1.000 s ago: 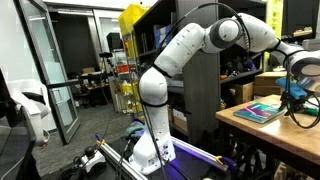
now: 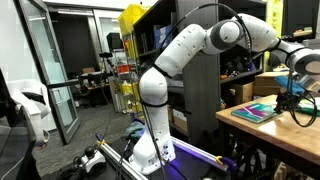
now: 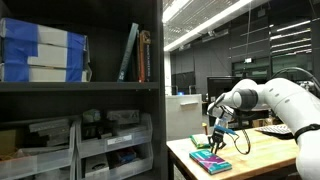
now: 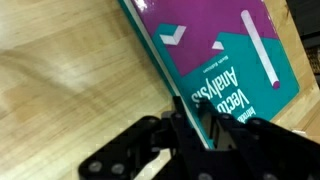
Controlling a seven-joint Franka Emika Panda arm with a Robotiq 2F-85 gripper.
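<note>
A teal and purple book titled "Vector Analysis" (image 4: 225, 65) lies flat on the wooden table (image 4: 70, 80). In the wrist view its long edge runs diagonally down to my gripper. The two dark fingertips sit close together at that edge, one on each side of it as seen from above. Whether they touch the book or have it between them does not show clearly. From the side, the same book (image 2: 250, 112) rests near the table's left edge, with the gripper (image 2: 290, 108) low over the table to its right.
A second green item (image 3: 201, 141) lies behind the book. Cardboard boxes (image 2: 236, 94) stand behind the table, and a dark shelf unit (image 3: 80, 100) rises at its left. Bare wood (image 2: 290, 132) shows toward the near side.
Over the last second the gripper has moved slightly sideways beside the book. The book has not visibly moved.
</note>
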